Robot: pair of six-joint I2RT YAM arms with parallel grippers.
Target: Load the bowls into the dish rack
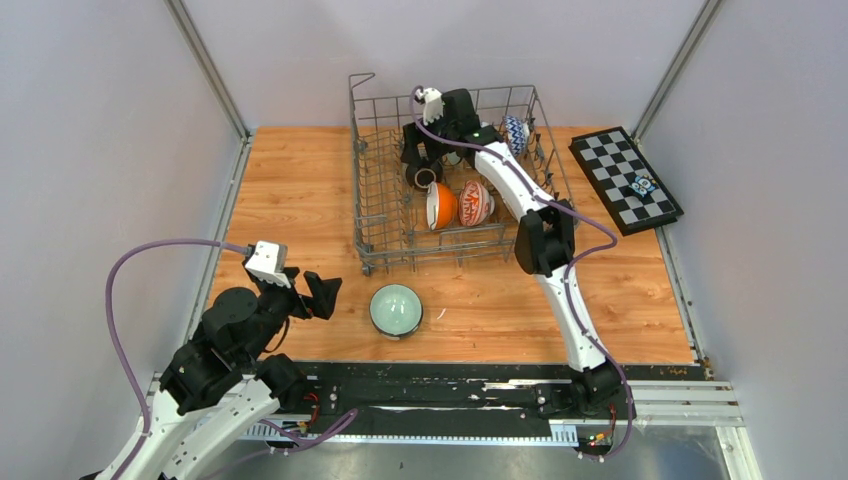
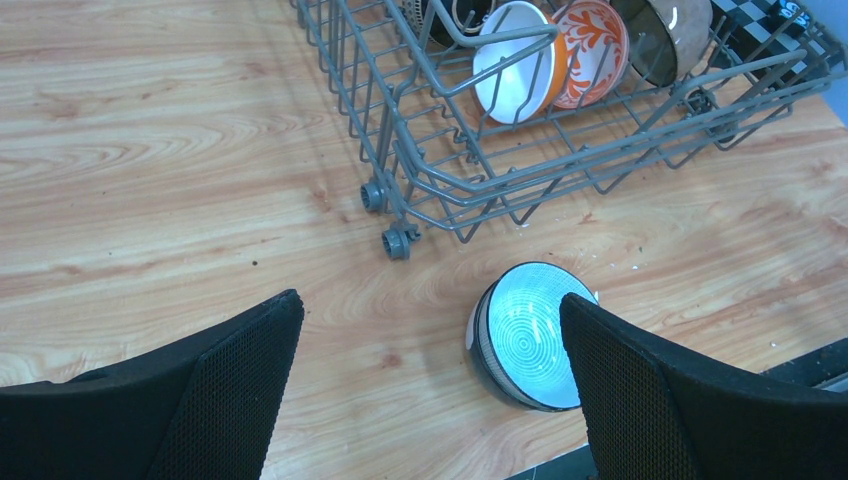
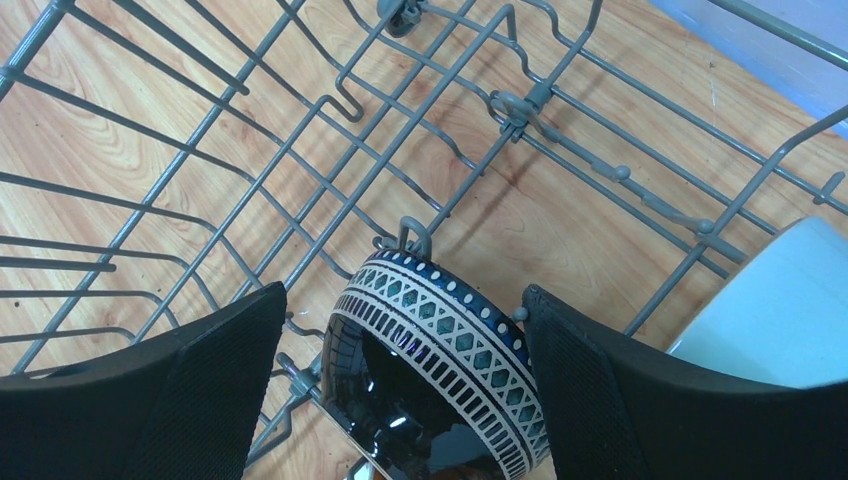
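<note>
The grey wire dish rack (image 1: pixel 362 230) holds several bowls, among them an orange bowl (image 1: pixel 437 207), a red-patterned bowl (image 1: pixel 476 203) and a dark patterned bowl (image 3: pixel 430 340). My right gripper is open over that dark bowl, its fingers either side of it. A pale green bowl (image 1: pixel 396 308) sits alone on the table in front of the rack. My left gripper (image 1: pixel 318 292) is open left of this bowl, with nothing between its fingers.
A checkered board (image 1: pixel 612 170) lies at the right of the rack. The wooden table (image 1: pixel 290 190) is clear left of the rack and right of the pale green bowl.
</note>
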